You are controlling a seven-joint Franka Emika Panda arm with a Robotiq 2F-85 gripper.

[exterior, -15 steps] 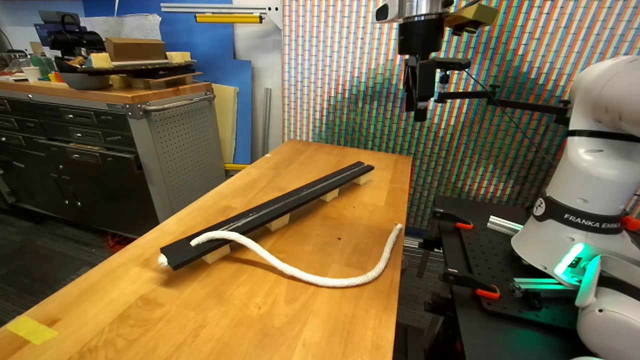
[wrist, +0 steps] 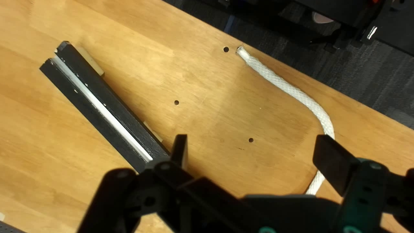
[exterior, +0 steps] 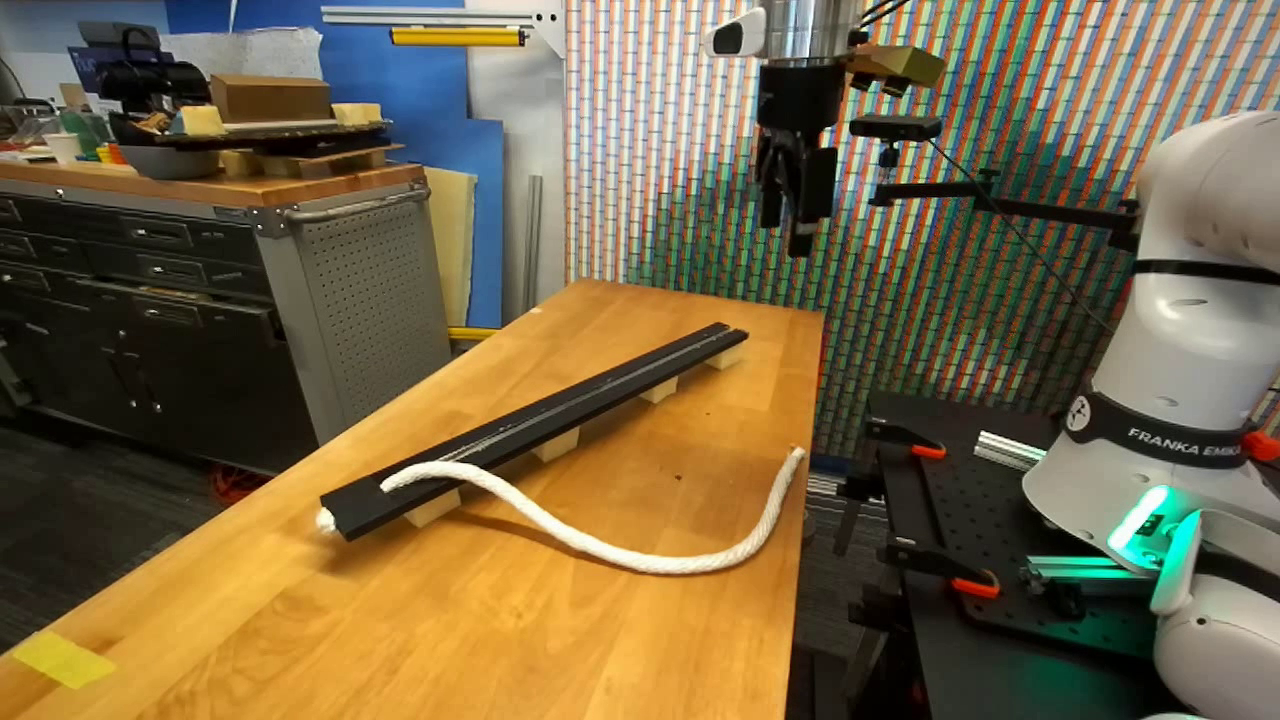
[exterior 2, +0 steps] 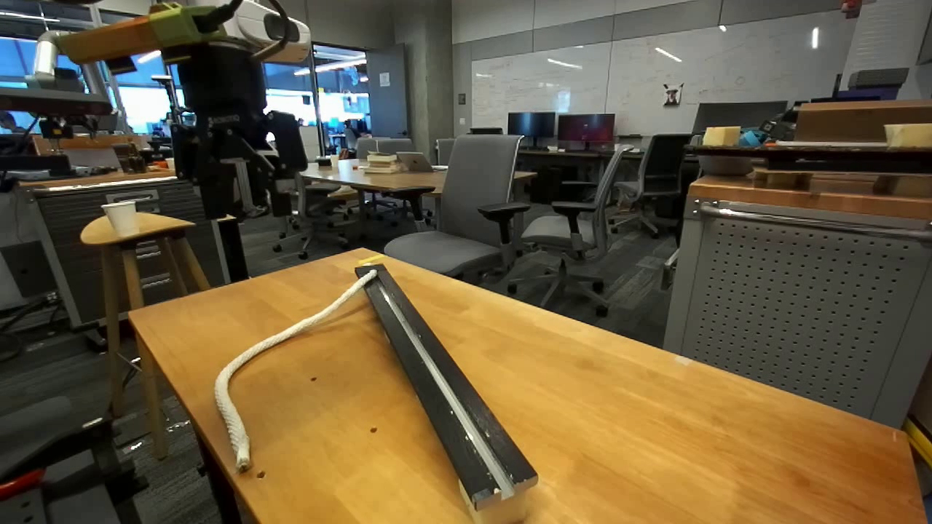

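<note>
A white rope (exterior: 596, 548) curves across the wooden table. One end meets the near end of a long black grooved bar (exterior: 539, 422), with a white tip poking out there; the rest lies loose. In exterior view 2 the rope's free end (exterior 2: 242, 455) rests close to the table edge. A pale strip runs along the groove of the bar (wrist: 104, 112) in the wrist view. My gripper (exterior: 791, 240) hangs high above the table, clear of both. It stands open, its fingers (wrist: 333, 163) wide apart and nothing held. In the wrist view they hide part of the rope and bar.
Small wooden blocks (exterior: 557, 445) prop the bar off the tabletop (exterior: 576, 654). Yellow tape (exterior: 64, 659) marks one table corner. Beside the table is the black base stand with orange-tipped clamps (exterior: 975, 588). Bare wood lies on both sides of the bar.
My gripper has moved left and slightly down in exterior view 1, still high over the table. The rope and the black bar have not moved.
</note>
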